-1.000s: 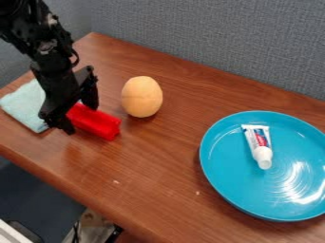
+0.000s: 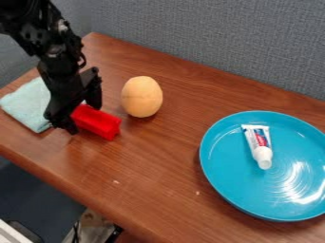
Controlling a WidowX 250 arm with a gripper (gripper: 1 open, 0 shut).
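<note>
My black gripper (image 2: 74, 112) is at the left of the wooden table, low over a red object (image 2: 99, 123) and partly in front of it, with its fingers reaching down around that object's left part. The fingers look apart, though they are dark and hard to make out. An orange ball (image 2: 141, 96) stands to the right of the gripper. A folded pale blue cloth (image 2: 25, 105) lies behind the gripper at the left edge.
A blue plate (image 2: 292, 195) on the right holds a white tube (image 2: 258, 142). The middle of the table (image 2: 165, 171) is clear. A grey partition (image 2: 216, 38) runs along the back, and the table's front edge drops to a dark floor.
</note>
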